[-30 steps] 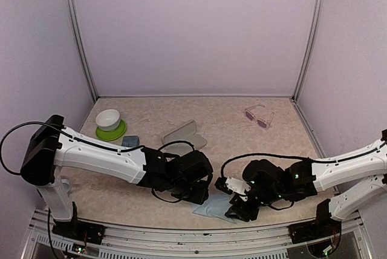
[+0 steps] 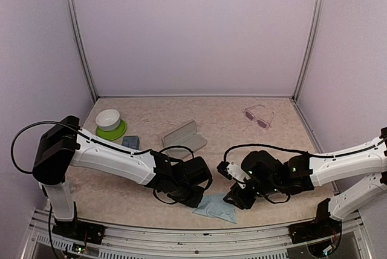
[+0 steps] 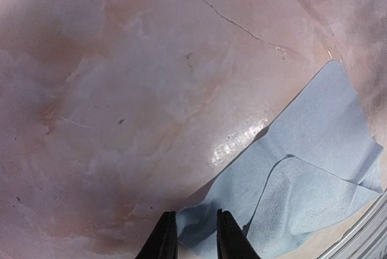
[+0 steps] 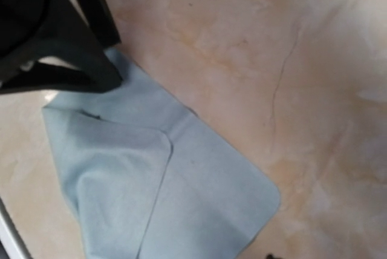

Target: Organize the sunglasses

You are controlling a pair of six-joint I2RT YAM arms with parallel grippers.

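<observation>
A light blue cloth [image 2: 216, 207] lies folded near the table's front edge. My left gripper is part open at one corner of the cloth [image 3: 296, 195], its fingers either side of that corner. In the right wrist view the left fingers [image 4: 100, 80] reach the cloth's upper-left corner. My right gripper [image 2: 235, 202] is low by the cloth's right end, its fingers wide apart; only a fingertip [image 4: 272, 256] shows at the bottom of the right wrist view. The pink-tinted sunglasses [image 2: 260, 121] rest unfolded at the back right. An open grey case [image 2: 181, 133] stands mid-table, partly behind the left arm.
At the back left a white bowl [image 2: 108, 119] sits on a green plate [image 2: 115, 133], with a blue-grey box [image 2: 130, 142] nearby. A metal rail [image 2: 181, 230] borders the front. Clear table surrounds the sunglasses.
The left gripper moved down and a little to the left. My right gripper moved slightly left and away from the front edge. Sunglasses and case have not moved.
</observation>
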